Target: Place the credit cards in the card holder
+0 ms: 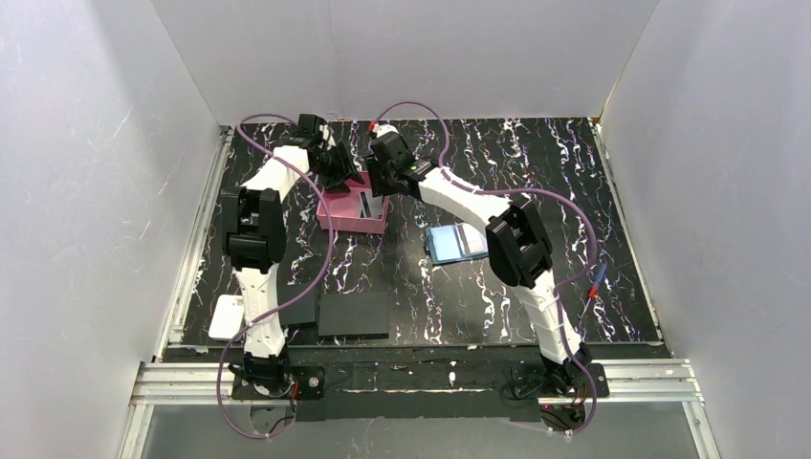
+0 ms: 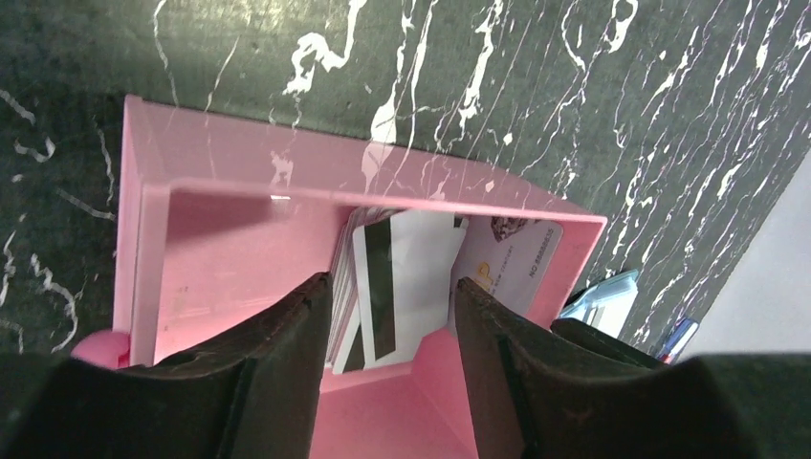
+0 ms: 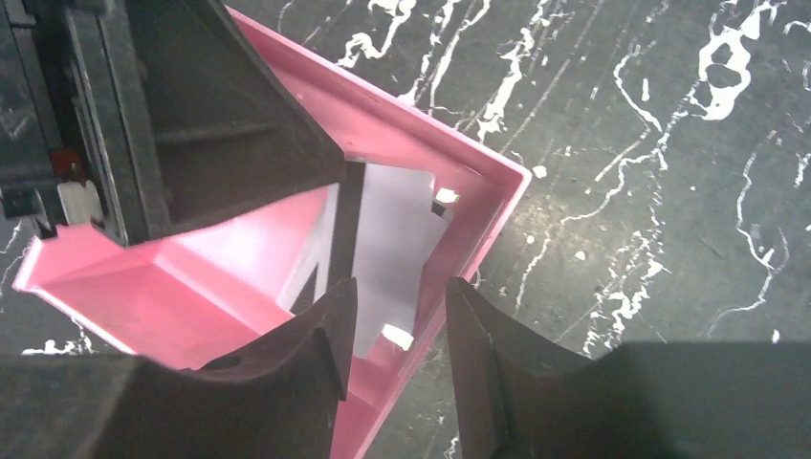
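Several white cards with dark stripes (image 2: 406, 287) lie in a loose stack inside the pink box (image 1: 352, 225), near its right wall. My left gripper is open over the box, and the stack shows in the gap between its fingers. My right gripper is open too, at the box's right side, with the wall passing between its fingertips in the right wrist view. Neither grips a card. A blue card holder (image 1: 443, 245) lies opened flat on the table to the right of the box, its right part under the right arm's edge in the top view.
Dark flat panels (image 1: 354, 315) lie at the front left, beside a white item (image 1: 227, 316). A red and blue pen-like tool (image 1: 595, 285) rests at the far right. In the right wrist view, part of the left gripper juts over the box. The table's front middle is clear.
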